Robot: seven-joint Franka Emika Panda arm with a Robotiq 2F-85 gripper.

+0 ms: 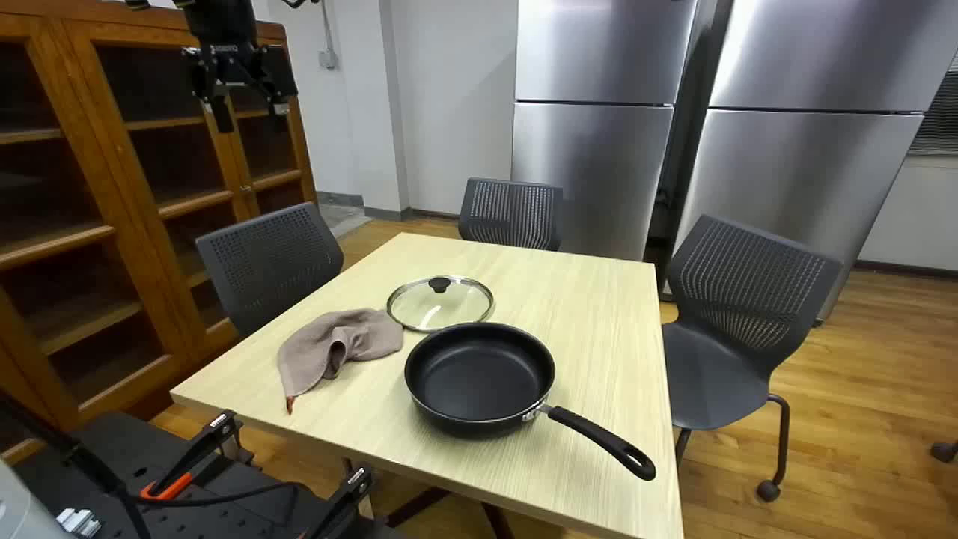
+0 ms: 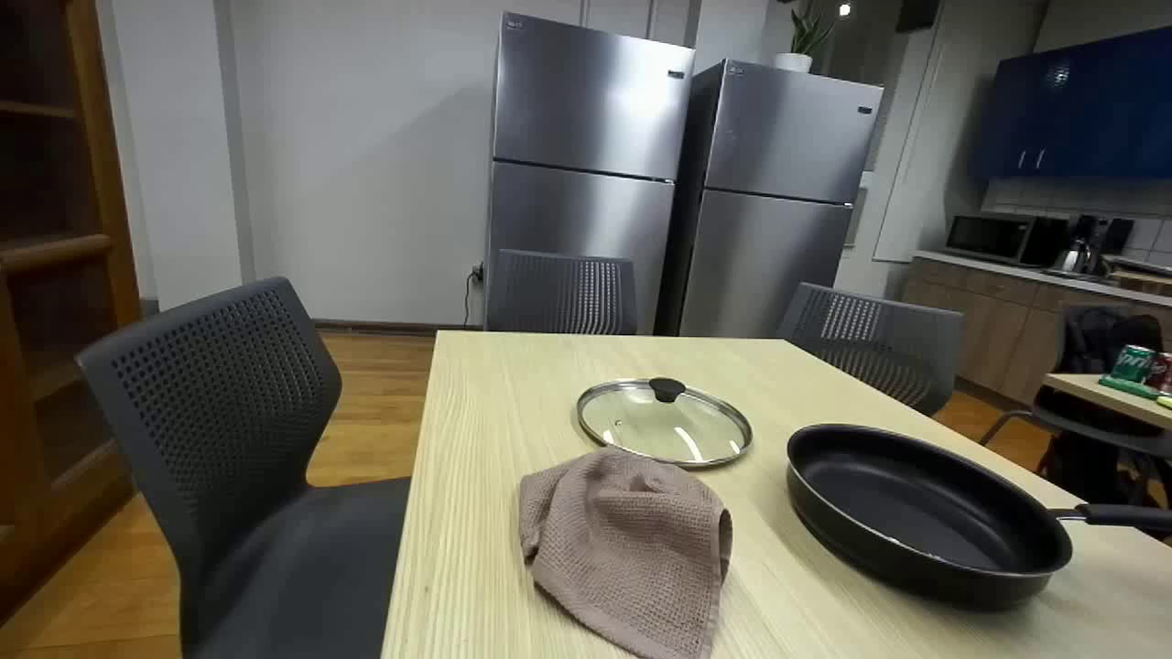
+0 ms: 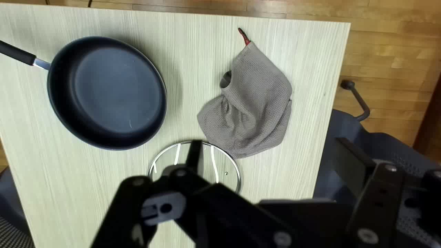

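High above the table's far left side, my gripper hangs open in exterior view 1, with nothing between its fingers. The wrist view shows its fingers spread wide. A black frying pan sits upright and empty, its handle pointing to the near right corner. Behind it, a glass lid with a black knob lies flat on the table. A crumpled grey-brown towel lies left of the pan, close to the lid. In the wrist view my gripper partly covers the lid.
Everything lies on a pale wooden table. Dark chairs stand around it, including one at the left and one at the right. A glass-fronted cabinet is at the left. The table's far right part is bare.
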